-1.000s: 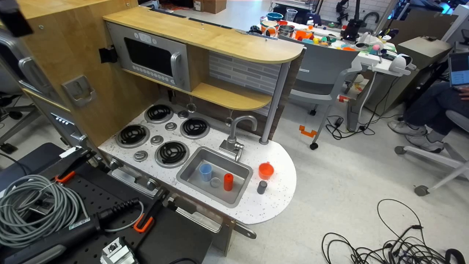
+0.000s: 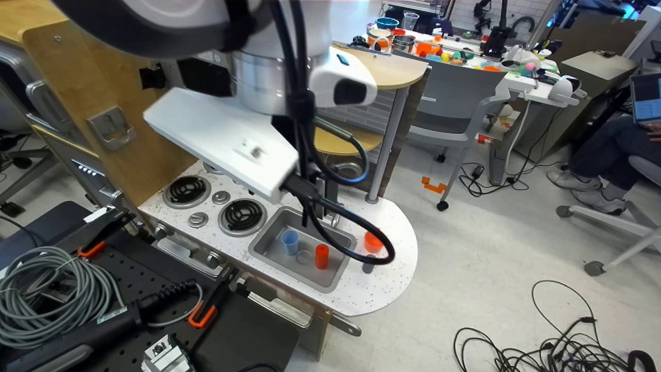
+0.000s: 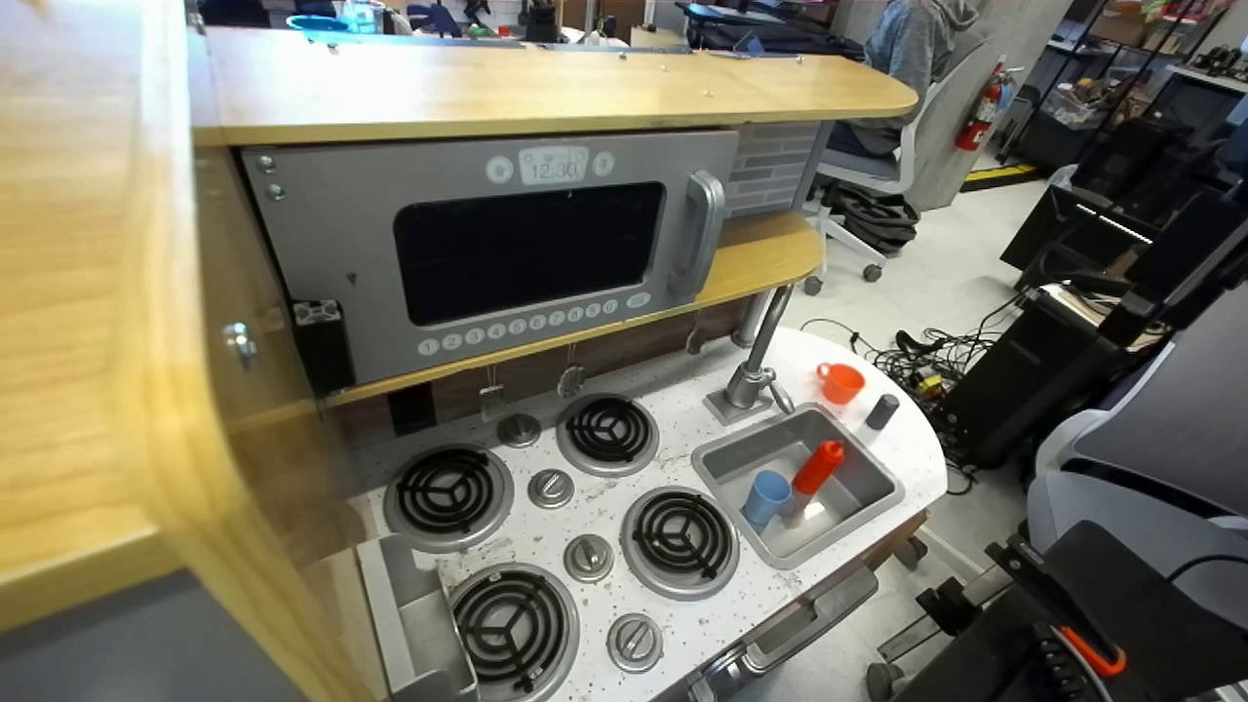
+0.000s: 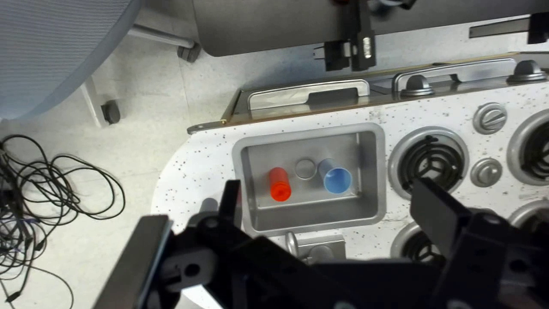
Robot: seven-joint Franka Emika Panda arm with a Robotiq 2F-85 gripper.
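Spread wide above the sink, my gripper is open with nothing between its fingers, one finger (image 4: 231,201) on each side of the wrist view. Well below it, the grey sink (image 4: 381,165) holds a red bottle (image 4: 279,184) and a blue cup (image 4: 337,179), apart from each other. Both show in exterior view 2 as well, the red bottle (image 3: 818,468) to the right of the blue cup (image 3: 766,497). On the white counter right of the sink stand an orange cup (image 3: 839,382) and a small dark grey cylinder (image 3: 882,410).
A faucet (image 3: 749,380) rises behind the sink. Left of it are several black-coiled burners (image 3: 608,433) and knobs. A microwave (image 3: 480,234) and a wooden shelf overhang the counter's back. In exterior view 1, my white arm (image 2: 229,136) covers much of these.
My arm has come into exterior view 1 from above and now stands over the counter, hiding the microwave and faucet. The red bottle and blue cup have stayed in place.
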